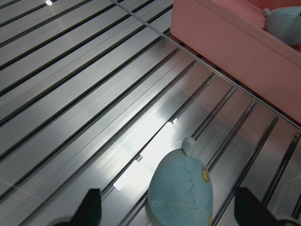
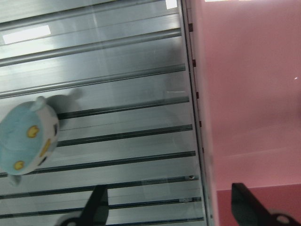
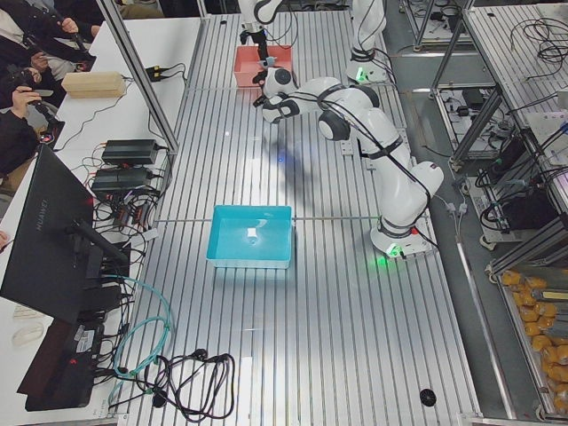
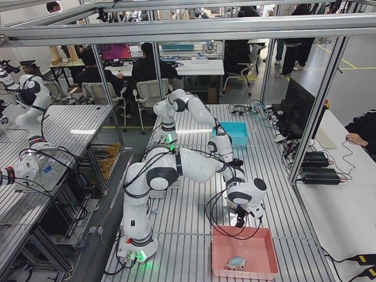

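A light-blue plush toy [image 1: 181, 186] lies on the slatted table beside the pink bin, between the fingertips of my open left gripper in the left wrist view. A second plush toy [image 4: 236, 264] is inside the pink bin [image 4: 244, 247]. My right gripper stands open over the bin's edge. In the right wrist view a blue toy with yellow spots [image 2: 26, 139] lies on the table left of the bin, nothing between that gripper's fingers.
A turquoise bin [image 3: 248, 257] sits empty on the middle of the table. Cables [image 3: 191, 386] lie at the near left corner, and a monitor [image 3: 49, 235] stands on the side desk. Much of the table is clear.
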